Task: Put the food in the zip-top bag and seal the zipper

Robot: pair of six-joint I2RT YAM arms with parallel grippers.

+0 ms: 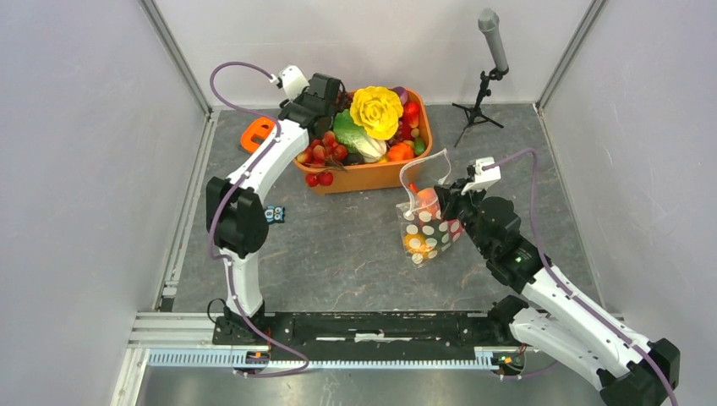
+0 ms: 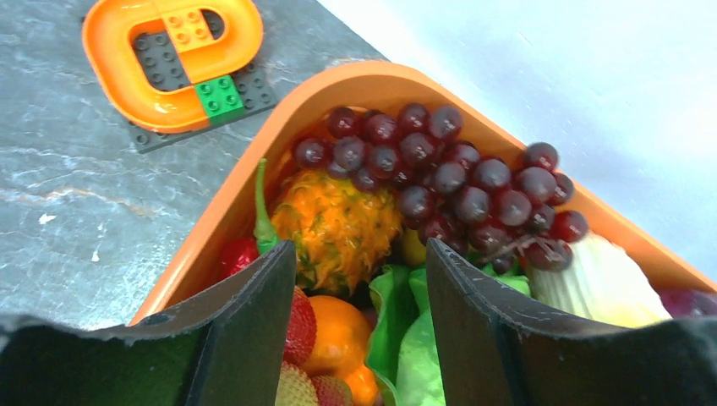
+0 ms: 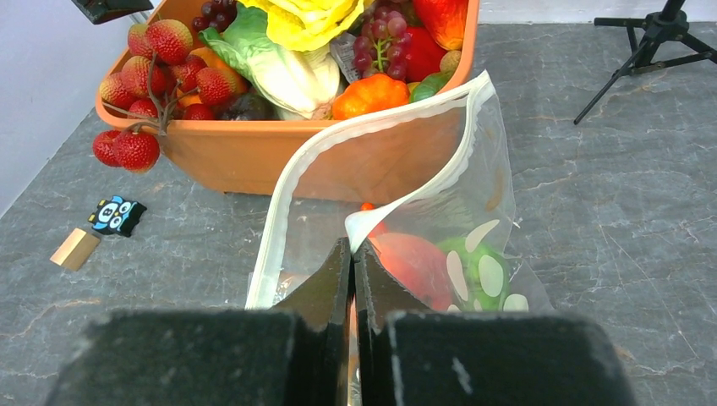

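Observation:
An orange basket full of toy fruit and vegetables stands at the back. My left gripper hangs over it, fingers apart and empty, above grapes, a spiky orange fruit and green leaves. The clear zip bag stands before the basket with its top gaping, holding food with a red round piece visible. My right gripper is shut on the bag's white zipper edge, at the right side of the opening.
An orange toy tray lies left of the basket. A small owl toy and wooden block lie on the left floor. A microphone stand stands back right. The front middle is clear.

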